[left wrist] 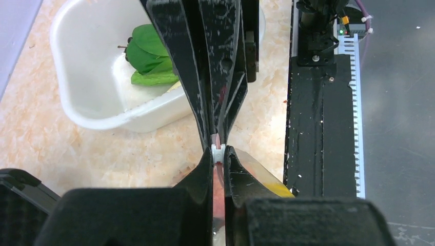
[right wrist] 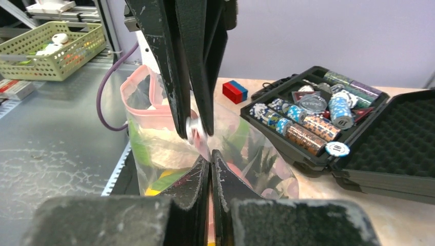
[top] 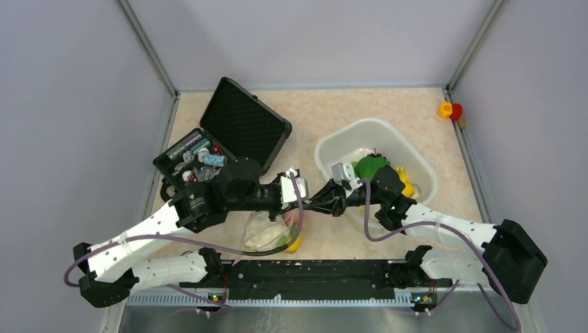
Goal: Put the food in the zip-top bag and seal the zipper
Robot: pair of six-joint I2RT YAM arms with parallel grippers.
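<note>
The clear zip-top bag [right wrist: 241, 148] stands filled with food; in the right wrist view its pink-edged mouth [right wrist: 138, 97] gapes at the far end. Bread-like food [top: 263, 234] and something yellow show through its plastic. In the left wrist view, a small white zipper slider [left wrist: 218, 154] sits between the closed fingertips of my left gripper. Facing it, my right gripper is shut, its tips close to the slider. The pink zip strip [right wrist: 202, 148] runs to those tips; whether they pinch it I cannot tell. From above, the left arm hides part of the bag.
A white bin [top: 374, 128] holding a green pepper [top: 371, 165] and yellow food stands at right. An open black case [top: 246, 125] of poker chips lies behind the left arm. Small yellow and red pieces [top: 451, 111] sit in the far right corner. Bare table lies between case and bin.
</note>
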